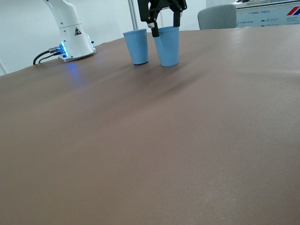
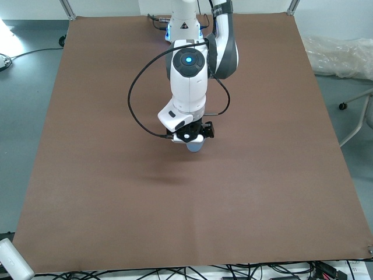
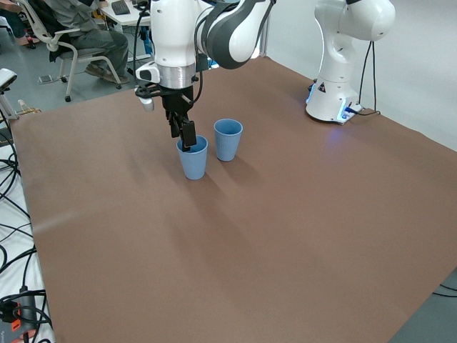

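Observation:
Two light-blue cups stand upright on the brown table. The gripper [image 1: 165,32] is at the rim of one cup [image 1: 167,49], a finger either side of the near wall or rim, seen in the top view; whether it grips is unclear. In the right view this cup [image 3: 193,162] has the black gripper [image 3: 186,146] down at its mouth. The other cup [image 1: 136,48] stands beside it, apart from the gripper, also visible as a cup [image 3: 227,139] in the right view. In the left view the gripper hides most of the cup [image 2: 194,147] below it.
The robot's own white arm [image 3: 334,86] stands at the table's side with cables behind it. Most of the brown table [image 2: 192,216] is bare. Cables and equipment [image 3: 21,314] line one edge outside the tabletop.

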